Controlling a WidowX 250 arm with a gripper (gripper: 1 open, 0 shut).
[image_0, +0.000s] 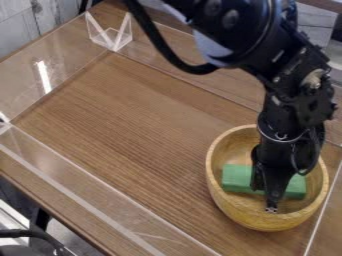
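Observation:
My black gripper (271, 195) reaches down from the top right into a yellow bowl (225, 150) at the lower right. A green block (238, 178) lies inside the bowl, directly under and behind the fingertips, which partly hide it. The gripper looks narrow; whether anything is between its fingers is hard to tell.
The wooden table (120, 130) is clear across the middle and left. A clear plastic holder (110, 30) stands at the back left. Cables and dark parts sit at the bottom left corner, beyond the table's edge.

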